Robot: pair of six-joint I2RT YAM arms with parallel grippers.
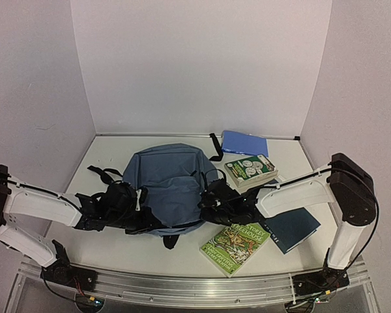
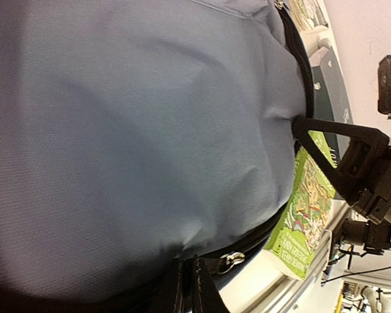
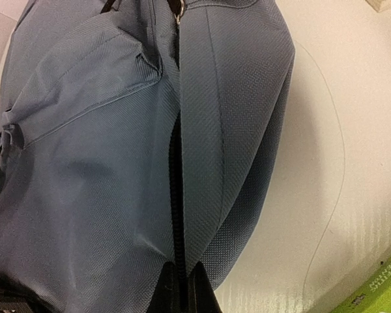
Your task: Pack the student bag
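Observation:
The blue-grey bag (image 1: 176,195) lies flat in the middle of the table, its dark zipper edge facing the front. At its front left my left gripper is shut on the black zipper pull, beside the gold zipper slider (image 2: 232,261). On the bag's right side my right gripper is shut on the fabric edge along the zipper (image 3: 176,182). A green picture book (image 1: 236,248) lies right of the bag's front. Behind it are a dark blue book (image 1: 292,228), a thick green-covered book (image 1: 251,168) and a blue folder (image 1: 245,143).
Black straps stick out from the bag at the left (image 1: 104,173), back right (image 1: 216,147) and front (image 1: 171,241). My right forearm (image 1: 296,197) crosses above the books. Bare table (image 1: 111,254) shows at the front left.

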